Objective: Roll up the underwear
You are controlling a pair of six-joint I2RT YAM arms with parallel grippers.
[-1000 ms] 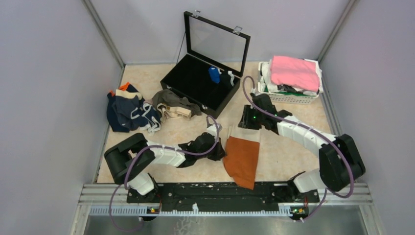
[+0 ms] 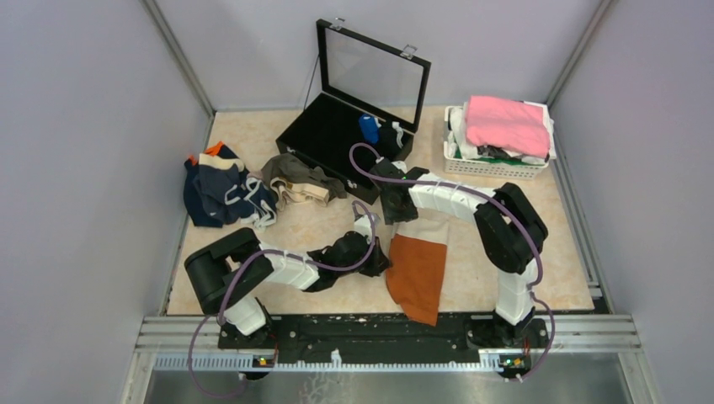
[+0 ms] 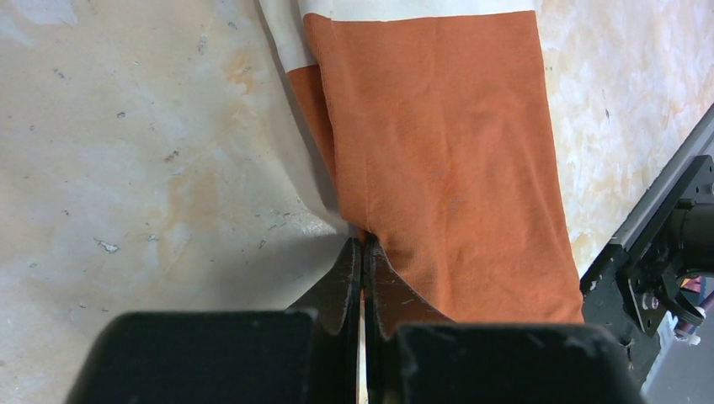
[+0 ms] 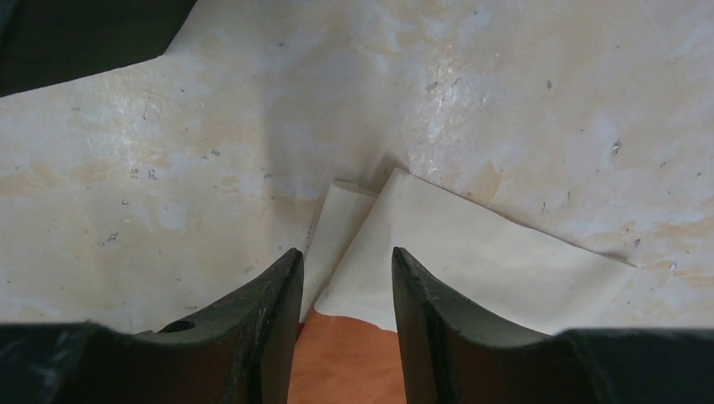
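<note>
The underwear, orange with a cream band (image 2: 418,273), lies flat and folded lengthwise, its near end over the table's front edge. At its left edge my left gripper (image 2: 387,268) is shut, with the orange cloth (image 3: 438,151) gathered at the fingertips and a thin strip of it showing between them. My right gripper stands open above the far left corner, nothing gripped. In the right wrist view the cream band (image 4: 471,252) spreads between and to the right of its fingers; a narrow second layer shows along the left edge.
An open black case (image 2: 324,135) with a blue item (image 2: 369,128) inside stands just behind my right gripper. Dark folded clothes (image 2: 223,189) lie at the left. A white basket (image 2: 497,168) of laundry is at the back right. Bare table lies right of the underwear.
My right arm has swung left, carrying its gripper from above the middle of the cream band to the far left corner. The left arm and the underwear have hardly moved.
</note>
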